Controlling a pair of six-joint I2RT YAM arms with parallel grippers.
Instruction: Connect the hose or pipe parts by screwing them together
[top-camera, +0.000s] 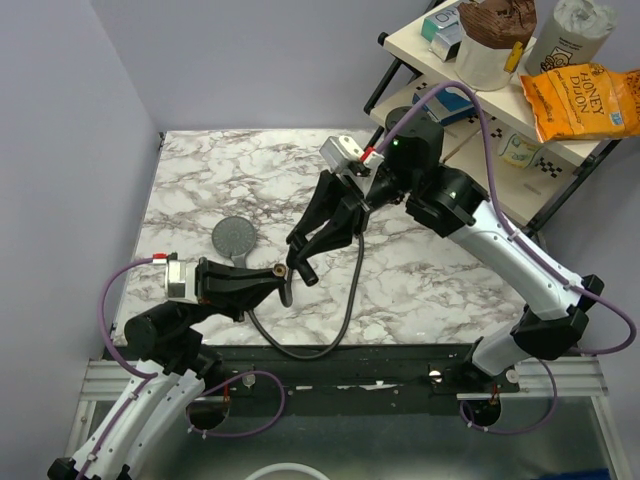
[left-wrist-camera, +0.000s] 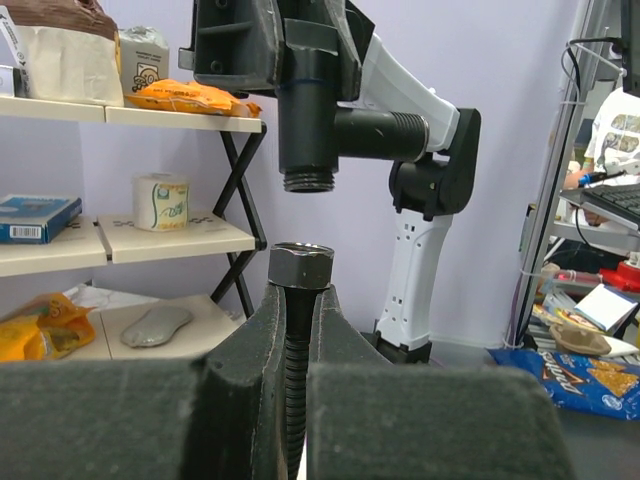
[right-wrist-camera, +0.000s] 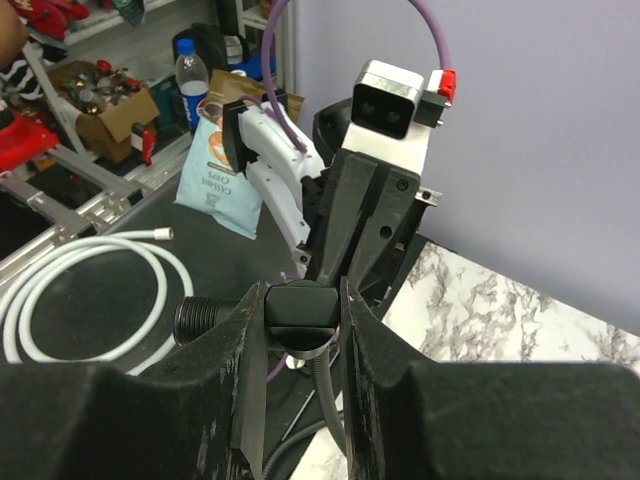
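Note:
My left gripper (top-camera: 262, 283) is shut on the dark hose, whose ribbed length (left-wrist-camera: 296, 400) hangs below its nut (left-wrist-camera: 300, 264). My right gripper (top-camera: 305, 250) is shut on a black threaded fitting (left-wrist-camera: 308, 130) with a side branch. In the left wrist view the fitting's threaded lower end hangs just above the nut, apart from it. In the top view the grey hose (top-camera: 352, 290) loops over the marble board, and a round shower head (top-camera: 235, 236) lies behind my left gripper.
Shelves (top-camera: 480, 150) with bags and boxes stand at the back right, and a wall bounds the left. Bare marble (top-camera: 250, 165) is clear at the back. A white coiled hose (right-wrist-camera: 150, 300) lies on the dark surface in the right wrist view.

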